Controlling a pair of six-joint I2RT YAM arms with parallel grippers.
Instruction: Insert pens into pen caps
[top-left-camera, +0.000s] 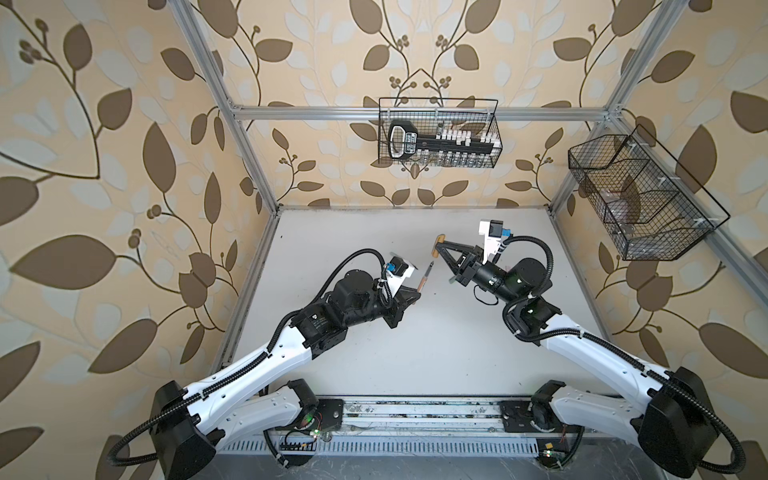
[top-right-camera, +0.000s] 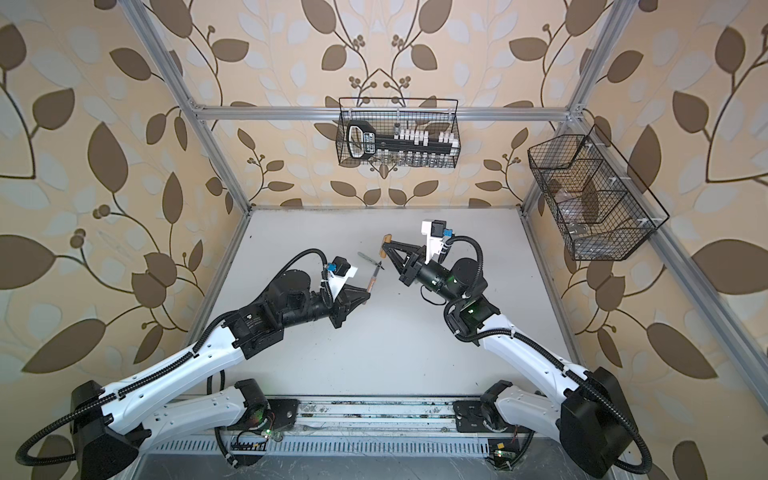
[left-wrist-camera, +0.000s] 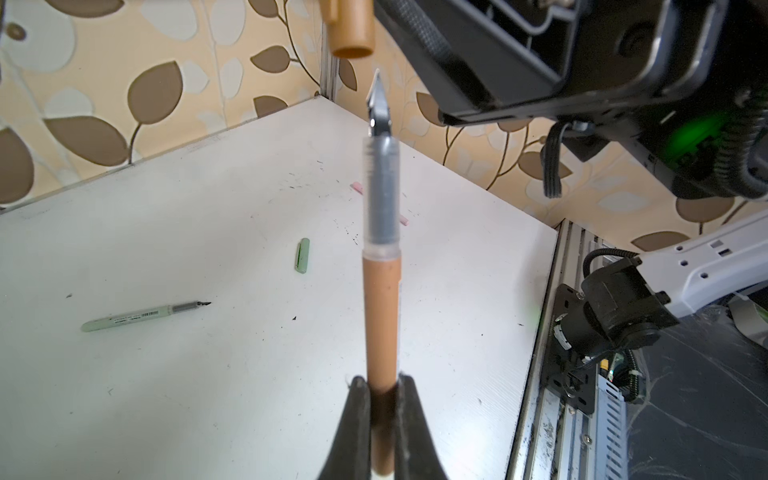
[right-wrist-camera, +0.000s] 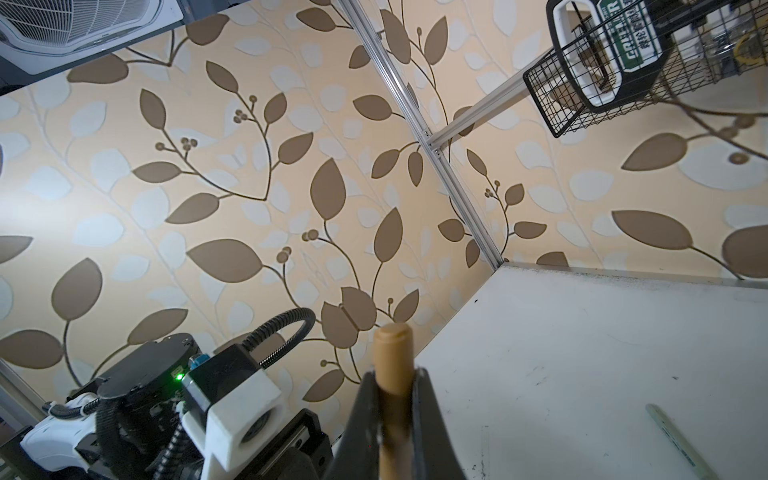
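Note:
An orange pen (left-wrist-camera: 381, 312) stands upright, nib up, with my left gripper shut on its lower barrel. Just above the nib, in the left wrist view, is an orange cap (left-wrist-camera: 349, 28), its opening down and apart from the nib. My right gripper is shut on this cap (right-wrist-camera: 394, 360). On the table lie an uncapped green pen (left-wrist-camera: 128, 318), a green cap (left-wrist-camera: 302, 255) and a pink piece (left-wrist-camera: 357, 187), partly hidden behind the orange pen.
The white table (top-left-camera: 304, 240) is mostly bare around the few loose pieces. A wire basket (top-left-camera: 438, 160) with items hangs on the back wall, and another wire basket (top-left-camera: 648, 248) hangs on the right wall.

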